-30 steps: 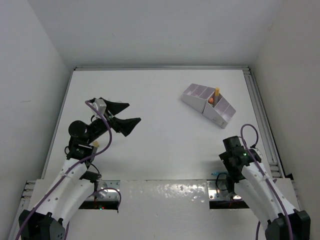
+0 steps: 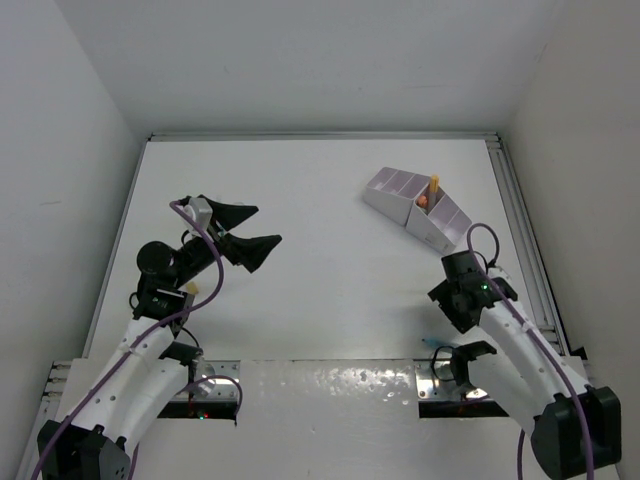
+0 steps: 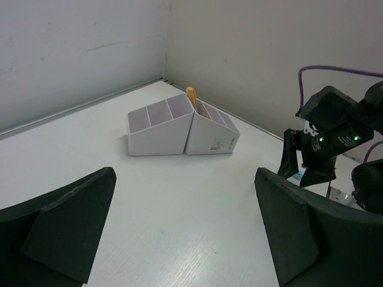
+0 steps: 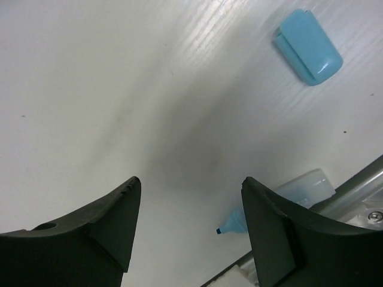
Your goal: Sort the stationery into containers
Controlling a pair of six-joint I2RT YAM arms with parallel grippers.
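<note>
Two grey divided containers (image 2: 394, 195) stand at the back right, holding an orange stick (image 2: 433, 188) and a small orange item. My left gripper (image 2: 252, 234) is open over the left of the table, empty. My right gripper (image 2: 450, 300) hangs low at the right, its fingers apart with nothing visible between them. Below it, in the right wrist view, lie a light blue cap-like piece (image 4: 308, 48) and a translucent blue-tipped item (image 4: 299, 191), partly behind a finger. A yellow object (image 2: 192, 287) is partly hidden by the left arm.
The middle of the white table (image 2: 320, 270) is clear. Metal rails (image 2: 525, 250) run along its edges, and walls rise at the back and both sides. Cables loop over both arms.
My right gripper and arm have risen slightly toward the back of the table, away from the front edge. The left arm and containers are unchanged.
</note>
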